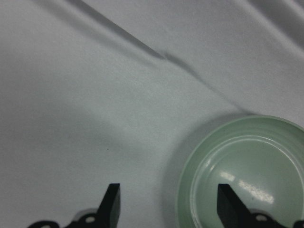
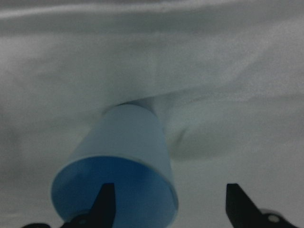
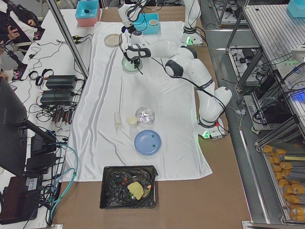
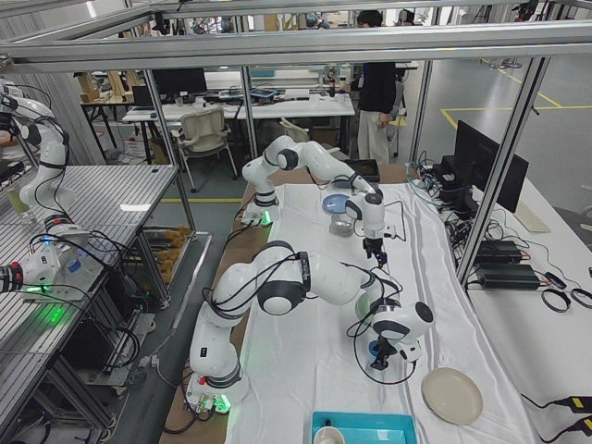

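Observation:
My left gripper stands open above the edge of a green plate (image 1: pixel 247 161); in the camera right view that gripper (image 4: pixel 375 250) hangs over the middle of the cloth. My right gripper is open over a light blue cup (image 2: pixel 118 133) standing upright on the white cloth. The cup's mouth is under the left finger, with nothing gripped. In the camera right view the right gripper (image 4: pixel 384 356) is low beside the cup, which is partly hidden by it.
A beige plate (image 4: pixel 452 396) and turquoise tray (image 4: pixel 361 425) are near the right arm. A blue plate (image 3: pixel 147 142), foil-like item (image 3: pixel 145 115), small cups and black tray (image 3: pixel 109 186) occupy the other end. The cloth's middle is fairly clear.

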